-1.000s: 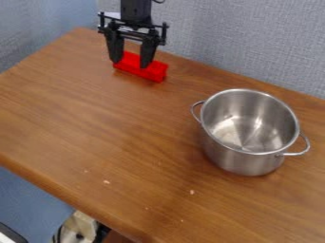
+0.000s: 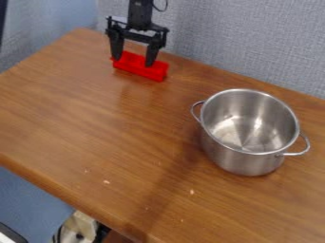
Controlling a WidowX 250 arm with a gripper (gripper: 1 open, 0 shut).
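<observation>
My black gripper (image 2: 133, 49) hangs at the back of the table, its two fingers apart over a red block (image 2: 140, 67). The fingertips reach down to about the block's top; whether they touch it I cannot tell. The block lies lengthwise on the wooden table near the back edge.
A steel pot (image 2: 246, 130) with two handles stands on the right of the table. The front and left of the table are clear. A grey-blue wall runs behind, and the table's edge drops off at the lower left.
My gripper has moved slightly down toward the red block and a little right. The block and pot look unmoved.
</observation>
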